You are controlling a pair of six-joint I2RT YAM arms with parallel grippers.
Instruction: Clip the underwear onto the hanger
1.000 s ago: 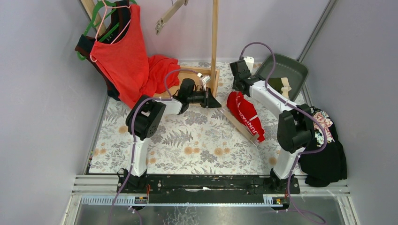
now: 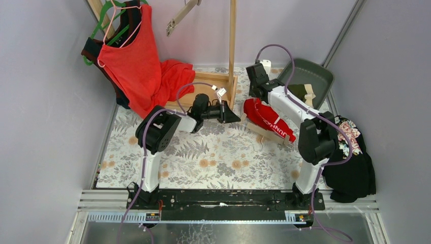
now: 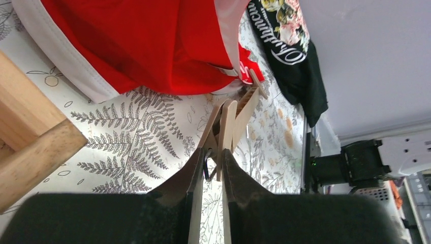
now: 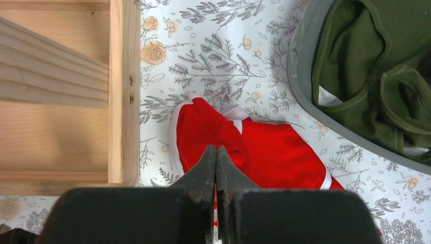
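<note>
Red underwear (image 2: 268,120) with white lettering lies bunched on the patterned table, beside a wooden clip hanger (image 2: 269,135) along its lower left side. My left gripper is shut on one end of that hanger, at a wooden clip. The hanger's far end reaches the red fabric's edge; whether it grips the fabric cannot be told. My right gripper is shut over the upper part of the red underwear (image 4: 274,147), with no cloth visible between its fingertips.
A wooden rack base (image 4: 123,137) stands left, with clothes hanging on green and pink hangers. A grey bin (image 2: 310,71) with olive cloth is at back right. Dark floral clothing (image 2: 348,173) lies at the right. The front middle of the table is clear.
The hanger's far end and the red underwear have swung up and to the right. My left gripper has shifted slightly toward the front, my right gripper slightly left.
</note>
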